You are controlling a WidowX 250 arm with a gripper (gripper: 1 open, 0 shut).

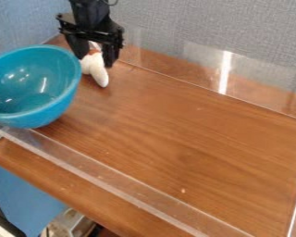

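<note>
My black gripper [92, 46] hangs at the back left, open, just above a small white object [96, 69] with an orange-brown top, which lies on the wooden table. The object is partly hidden behind the gripper; I cannot tell exactly what it is. A large turquoise bowl [27, 88] stands at the left, beside the white object and nearer the camera.
The wooden table [188, 157] is clear across the middle and right. Clear edging strips run along its back and front left, with a grey textured wall [213, 32] behind. A blue floor shows below the near left edge.
</note>
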